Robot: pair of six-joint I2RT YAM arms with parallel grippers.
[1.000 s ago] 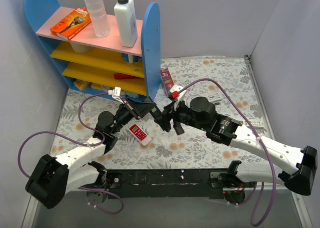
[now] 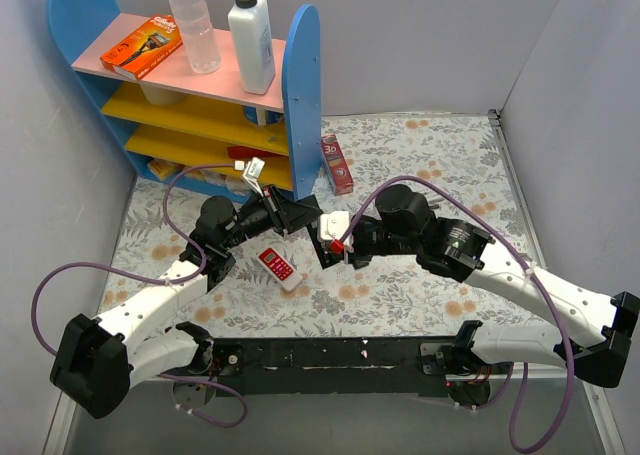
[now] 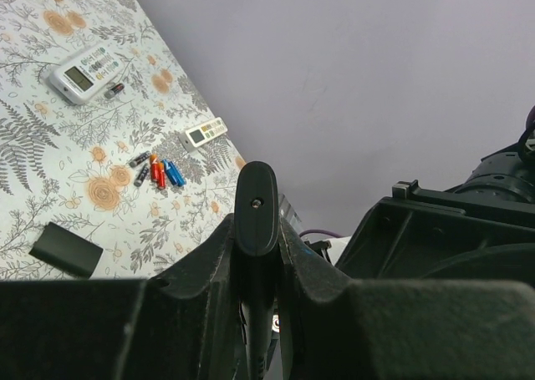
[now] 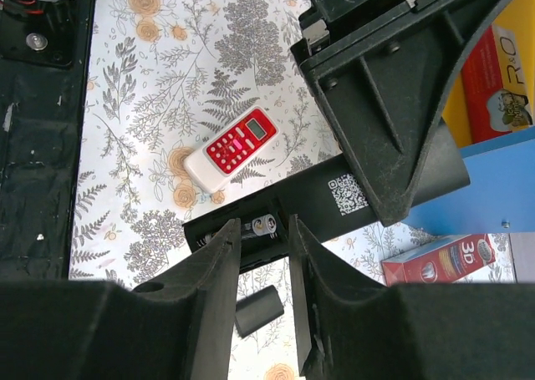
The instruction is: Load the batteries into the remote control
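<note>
A black remote [image 4: 322, 198] is held above the table, its battery compartment open and facing the right wrist camera. My left gripper is shut on it and shows the remote edge-on between its fingers. A silver battery [image 4: 261, 225] lies in the compartment; the compartment's left part is dark, partly behind a finger. The fingers of my right gripper stand apart right over that compartment, with no object clearly gripped. On the table below lies the black battery cover [image 4: 259, 311]. Loose batteries [image 3: 156, 171], several in red, blue and dark colours, are grouped in the left wrist view.
A white-and-red remote [image 2: 280, 268] lies near the left arm. Further off are a white remote [image 3: 86, 73] and a smaller one [image 3: 203, 134]. The blue shelf [image 2: 302, 105] and a red box [image 2: 337, 165] stand behind the left gripper.
The right gripper has turned at the held remote. The left arm with the remote has shifted only slightly.
</note>
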